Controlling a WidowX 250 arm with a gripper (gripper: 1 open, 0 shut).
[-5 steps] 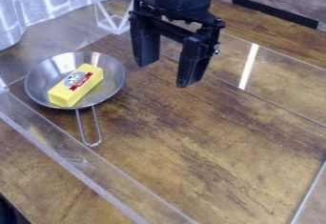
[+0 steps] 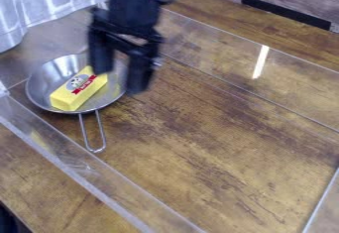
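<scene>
My gripper (image 2: 123, 60), dark and blurred by motion, hangs at the upper left over the right part of a small steel pan (image 2: 57, 71), its fingers open. A yellow box (image 2: 77, 94) with a red and white label lies in the pan, below and left of the gripper. The pan's wire handle points toward the front. Whether the fingers touch anything cannot be told through the blur.
A wooden table (image 2: 225, 148) has wide free room at the centre and right. Clear plastic walls border it at the left and right, and a pale curtain hangs at the back left.
My gripper has moved left from above the middle of the table to over the pan. The pan and yellow box have stayed in place.
</scene>
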